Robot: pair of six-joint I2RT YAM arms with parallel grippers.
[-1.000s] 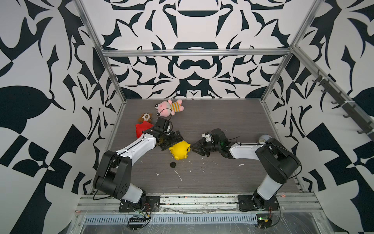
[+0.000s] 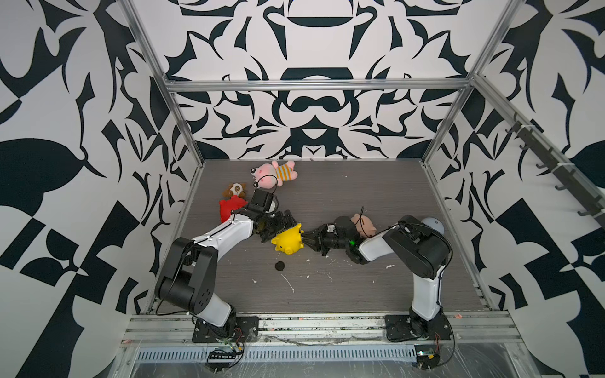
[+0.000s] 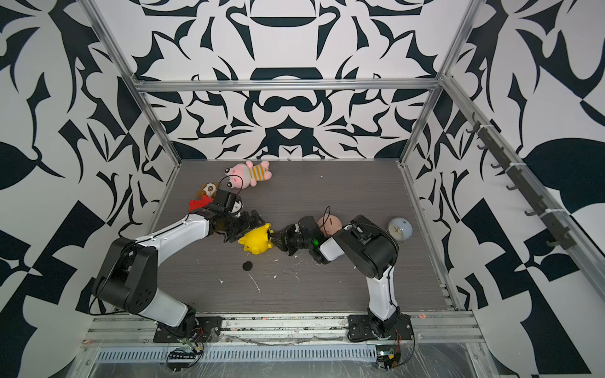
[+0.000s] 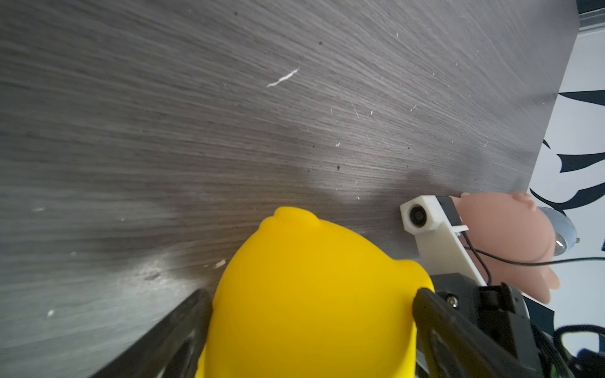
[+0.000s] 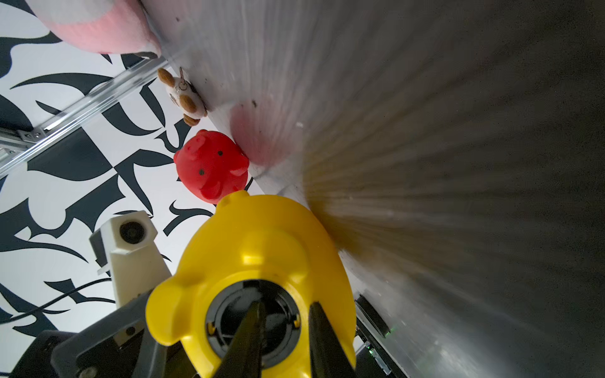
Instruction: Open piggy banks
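A yellow piggy bank (image 2: 288, 239) is held up between my left gripper's fingers, a black round plug (image 5: 253, 291) in its belly facing my right gripper. My left gripper (image 2: 283, 221) holds it at its far side, with fingers either side of the bank in the left wrist view. My right gripper has its fingertips at the plug's face, part open; whether they touch it is unclear. A small black disc (image 2: 279, 266) lies on the table just in front of the bank.
A red piggy bank (image 5: 211, 163), a brown toy (image 2: 234, 190) and a pink striped plush (image 2: 271, 173) lie at the back left. A pink piggy bank (image 3: 329, 223) and a grey ball-like object (image 3: 400, 228) are on the right. The back right of the table is clear.
My right arm has shifted and bent leftward, its gripper closer to the bank. The yellow bank has moved slightly left and back. The left arm is nearly still.
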